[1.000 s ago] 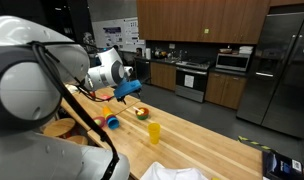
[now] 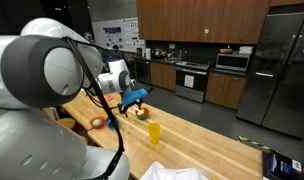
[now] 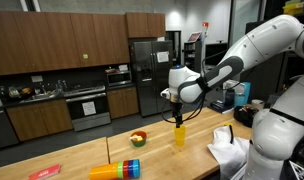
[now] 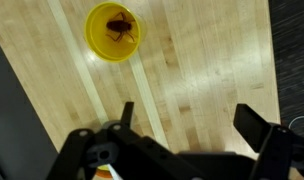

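Observation:
In the wrist view a yellow cup (image 4: 114,58) is seen from above, with a dark insect-shaped thing (image 4: 119,25) inside it. Exterior view 2 has the same cup (image 3: 179,137) upright on the wooden table. My gripper is open over bare table, its two dark fingers wide apart and nothing between them. From exterior view 1, the gripper (image 2: 135,101) hangs in the air near a bowl (image 2: 142,114) with colourful contents, and the cup (image 2: 154,133) stands nearer the camera, to the right.
A blue and orange cylinder (image 3: 117,168) lies on the table's near side in exterior view 2, left of the cup. A white cloth (image 3: 229,150) lies to the right. Red item (image 3: 44,169) at left. The table's right stretch (image 2: 217,150) has a black item lying on it in exterior view 1.
In exterior view 1 the gripper has moved a little to the right and lower, and the arm has swung with it. Cup and bowl stay in place.

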